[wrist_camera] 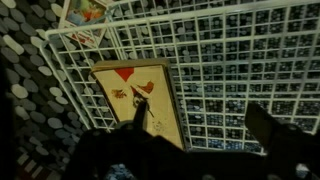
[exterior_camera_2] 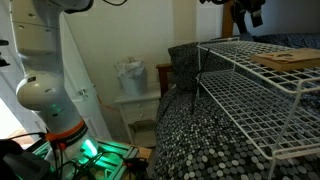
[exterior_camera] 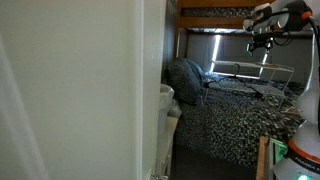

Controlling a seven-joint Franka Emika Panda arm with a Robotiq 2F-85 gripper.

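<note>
My gripper hangs above the top of a white wire rack, its dark fingers spread wide with nothing between them. On the wire shelf [wrist_camera: 235, 50] in the wrist view rests a flat tan wooden board [wrist_camera: 135, 75] with red and brown shapes on its face. The left finger overlaps the board's lower part in that view; contact cannot be told. From the second exterior view, the gripper [exterior_camera_2: 250, 15] shows at the top, above the rack [exterior_camera_2: 245, 90] and a flat wooden piece [exterior_camera_2: 285, 60] on its top shelf. Exterior view 1 has the gripper [exterior_camera: 258, 45] small at upper right.
A colourful picture-like item [wrist_camera: 85, 12] lies at the wrist view's upper left. Behind the arm stands a white drawer unit [exterior_camera_2: 140, 105] with a light bin [exterior_camera_2: 132, 78] on top. The rack's lower shelf [exterior_camera_2: 235, 115] looks bare. A pebble-patterned bedspread [exterior_camera_2: 195, 150] surrounds the rack.
</note>
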